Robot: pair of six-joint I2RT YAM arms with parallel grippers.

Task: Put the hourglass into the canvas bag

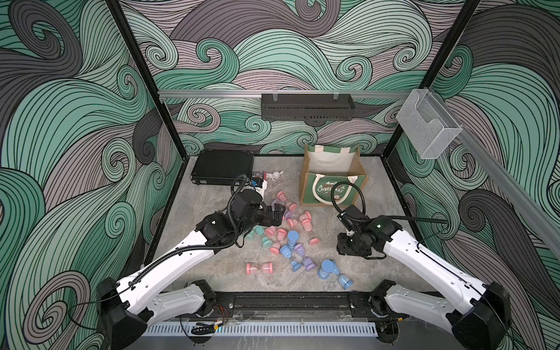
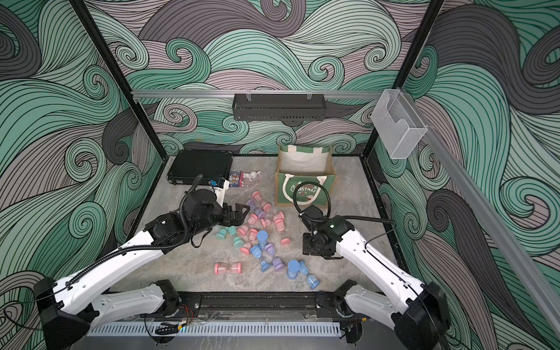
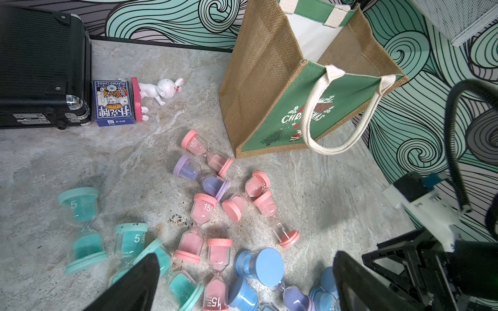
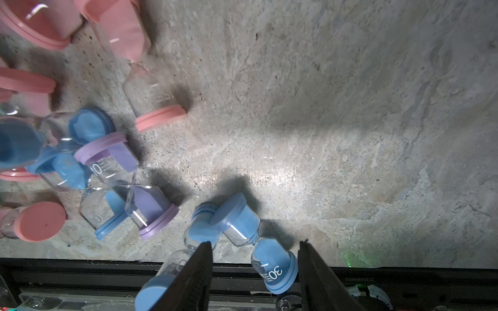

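Pink, teal, purple and blue hourglasses lie clustered mid-table. A blue hourglass (image 4: 272, 263) marked 30 lies on its side near the front edge, beside another blue one (image 1: 323, 272). Above and behind these, my right gripper points down, open, its fingers (image 4: 197, 280) apart with nothing held. My left gripper is open and empty over the left part of the cluster, by the teal hourglasses (image 3: 83, 246). The canvas bag (image 1: 332, 195), green-fronted with burlap sides, stands open-topped at the back right; its inside bottom is hidden.
A black case (image 1: 221, 167) occupies the back left, with a card box (image 3: 112, 102) and a white rabbit figure (image 3: 161, 90) beside it. One pink hourglass (image 1: 259, 268) lies alone at the front left. Bare table (image 4: 389, 155) extends to the right.
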